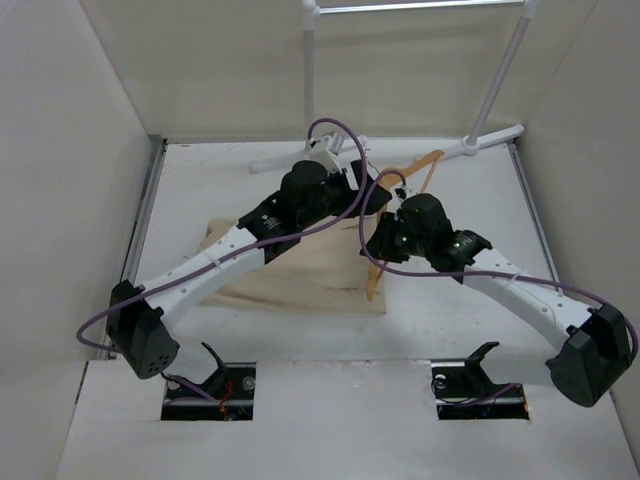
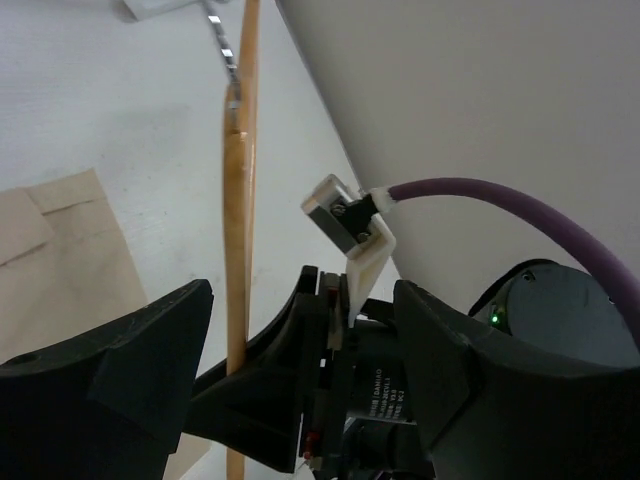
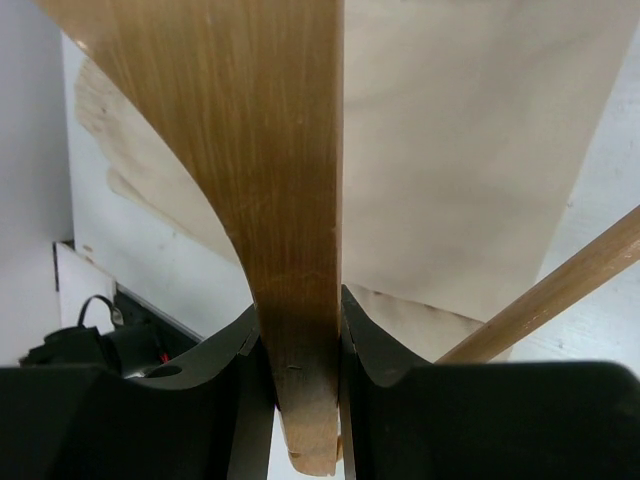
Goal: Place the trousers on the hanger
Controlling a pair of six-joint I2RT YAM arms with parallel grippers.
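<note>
The wooden hanger (image 3: 290,200) is held in the air, with my right gripper (image 1: 375,250) shut on one of its arms. In the left wrist view the hanger (image 2: 238,200) appears edge-on, its metal hook (image 2: 222,45) pointing up and away. My left gripper (image 1: 375,195) is open close to the hanger; no contact shows, and the hanger and the right gripper stand beyond the gap between its fingers. Beige trousers (image 1: 290,275) lie folded flat on the white table below, partly hidden by the left arm.
A white rack stands at the back with a top bar (image 1: 420,6) and a right post (image 1: 500,75). Bare table (image 1: 440,315) shows to the right of the trousers. Both arms are close together near the middle.
</note>
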